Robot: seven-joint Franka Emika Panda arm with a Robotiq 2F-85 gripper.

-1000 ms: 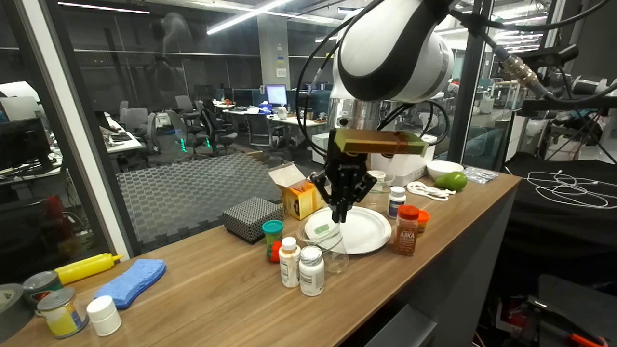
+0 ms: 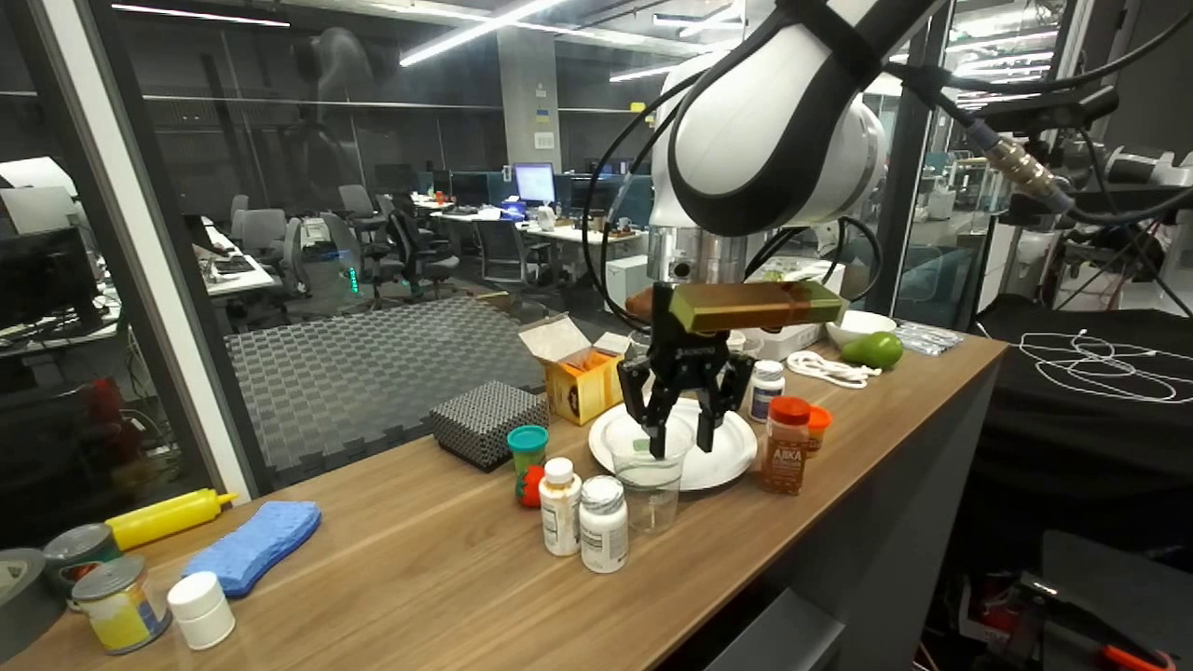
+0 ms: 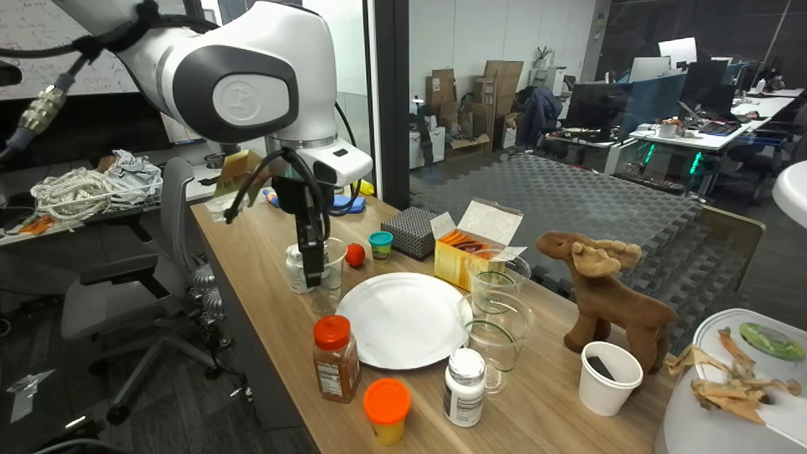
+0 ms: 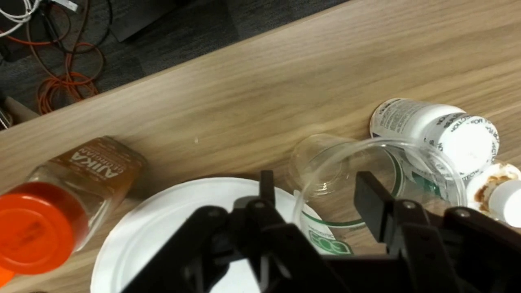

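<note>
A clear plastic cup [image 2: 651, 501] with a green line and print stands upright on the table, beside the white plate [image 2: 729, 460]. My gripper [image 2: 681, 436] is open just above it, its fingers spread and pointing down. In the wrist view, the cup's near rim passes between the fingers: one finger [image 4: 373, 202] lies over the cup's mouth and the other [image 4: 267, 185] is outside, toward the plate [image 4: 146, 229]. Nothing is gripped. Exterior view 2 shows the gripper [image 3: 311, 268] edge-on, partly covering the cup [image 3: 330, 291].
Two white pill bottles [image 2: 604, 526] crowd the cup's other side. A red-capped spice jar [image 2: 786, 447] stands by the plate. More clear cups [image 3: 495, 333], a yellow box [image 3: 461, 257] and a toy moose [image 3: 616, 295] occupy the far side. Bare wood lies along the front edge.
A second ago the gripper looked shut at the cup's rim and the cup was tilted. Now the fingers are apart, the cup is upright and the arm sits slightly lower and farther right.
</note>
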